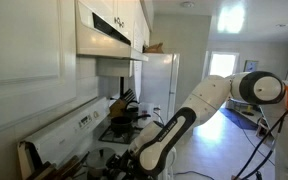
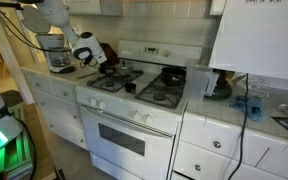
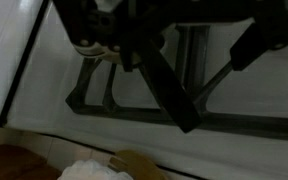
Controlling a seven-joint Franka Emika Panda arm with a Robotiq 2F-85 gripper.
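My gripper stands open above the black stove grate [image 3: 249,123], with a dark handle visible between its dark fingers. In exterior view 2 the white arm [image 2: 86,46] reaches over the left end of the white stove [image 2: 134,138], its gripper low near the left burners. Seen from exterior view 1, the arm bends down over the stove, and the gripper [image 1: 124,165] is dark and hard to make out against the things behind it.
A dark pan [image 2: 174,75] sits on a back right burner. Right of the stove, dark cookware [image 2: 220,88] and a blue cloth [image 2: 248,106] lie on the counter. A wooden item [image 3: 136,165] and something white [image 3: 89,171] show at the wrist view's lower edge.
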